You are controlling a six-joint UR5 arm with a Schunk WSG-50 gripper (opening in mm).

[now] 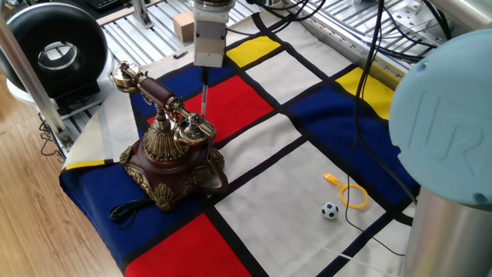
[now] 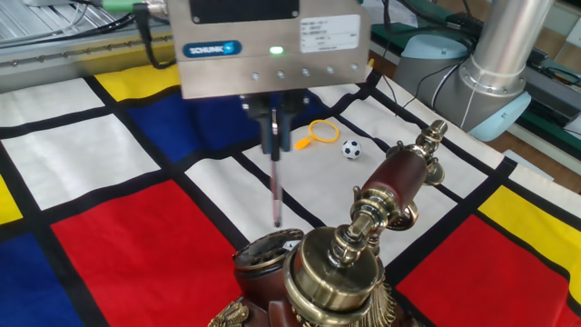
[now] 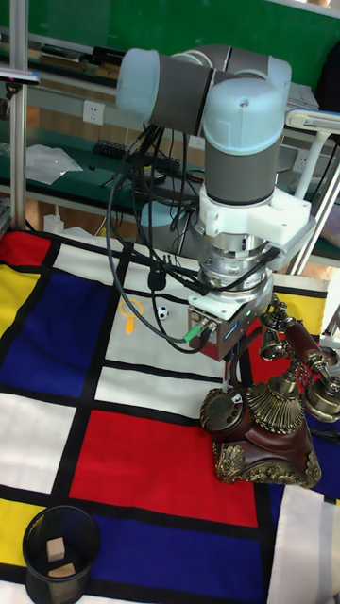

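Note:
An antique-style telephone (image 1: 165,154), dark red-brown with brass trim, stands on the patterned cloth. Its handset (image 2: 393,189) lies across the brass cradle. In exterior view 2 the round dial (image 2: 268,250) faces toward the gripper's side. My gripper (image 2: 278,222) points straight down with its slim fingers closed on a thin stick, which shows between them. Their tip is close to the dial's edge in that view; whether it touches I cannot tell. From exterior view 1, the gripper (image 1: 204,114) is just behind the phone's brass cradle end.
A small football (image 1: 330,210) and a yellow ring-shaped toy (image 1: 354,196) lie on the white patch away from the phone. A black mesh cup (image 3: 60,554) with wooden blocks stands at a cloth corner. The red patch (image 3: 151,468) beside the phone is clear.

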